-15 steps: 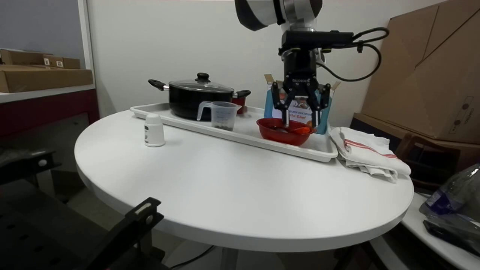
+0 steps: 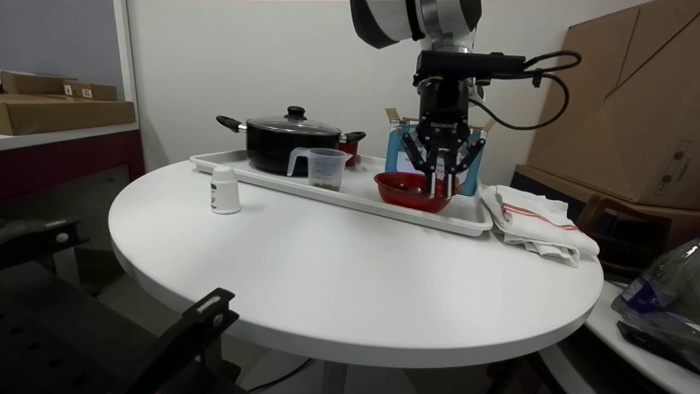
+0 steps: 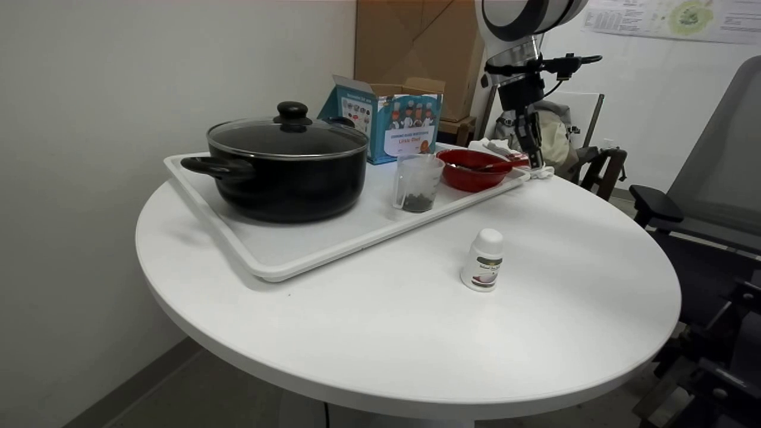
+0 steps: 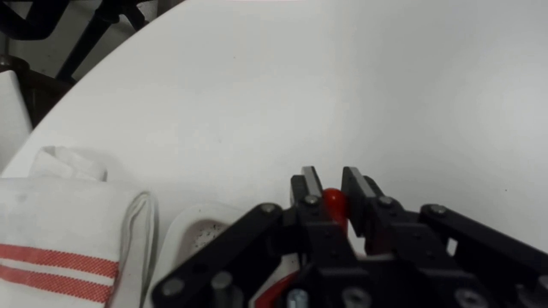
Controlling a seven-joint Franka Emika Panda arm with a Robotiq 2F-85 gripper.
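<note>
My gripper (image 2: pixel 440 190) reaches down at the right side of the red bowl (image 2: pixel 405 195), which stands on the white tray (image 3: pixel 235 246). In the wrist view my gripper is shut on a red handle (image 4: pixel 335 203), its rounded end showing between the fingers. Seen in exterior view 2, the red handle (image 3: pixel 510 164) slants out over the bowl's rim toward my fingertips, with its other end inside the bowl. What the utensil's far end looks like is hidden. Most of the bowl lies beneath the gripper and out of sight in the wrist view.
A lidded black pot (image 3: pixel 289 175) and a clear measuring cup (image 3: pixel 418 184) share the tray, with a blue box (image 3: pixel 410 125) behind. A folded towel (image 2: pixel 535 220) lies right of the tray. One white bottle (image 3: pixel 484 260) stands alone; the front table is clear.
The gripper's fingers have closed from wide apart to around the red handle. The arm has shifted slightly right and lower in exterior view 1; the bowl stays put.
</note>
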